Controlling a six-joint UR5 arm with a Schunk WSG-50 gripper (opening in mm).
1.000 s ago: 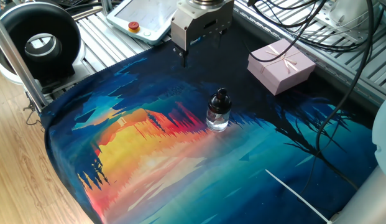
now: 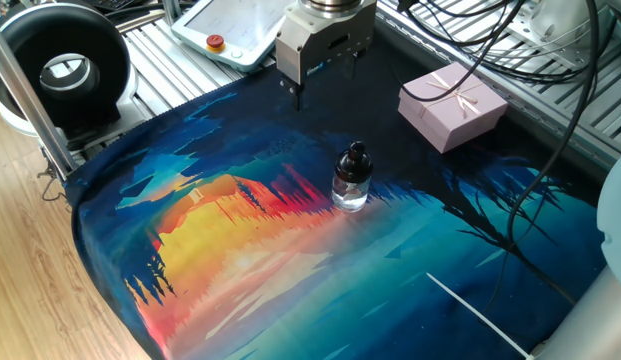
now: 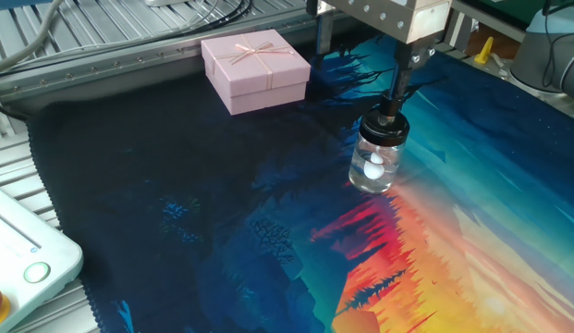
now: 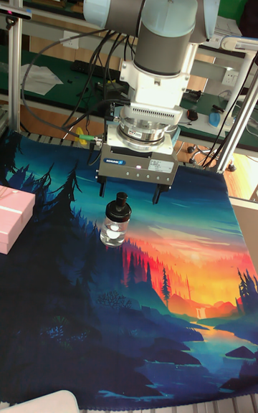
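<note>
A small clear glass jar with a black lid and knob (image 2: 351, 180) stands upright on the printed cloth. Clear liquid and something round and white show through its glass (image 3: 374, 169). My gripper (image 4: 129, 194) hangs open above the cloth, its two dark fingers wide apart and nothing between them. In exterior view 3 the jar (image 4: 113, 232) appears just below the fingers. Exterior view 2 has one finger (image 3: 398, 81) overlapping the lid's knob, while exterior view 1 shows the gripper (image 2: 326, 88) apart from the jar, further back.
A pink gift box with a ribbon (image 2: 452, 108) sits closed on the cloth's edge. A tablet-like controller with a red button (image 2: 216, 44) lies off the cloth. Black cables (image 2: 580, 110) hang at the right. Most of the patterned cloth (image 2: 240, 270) is bare.
</note>
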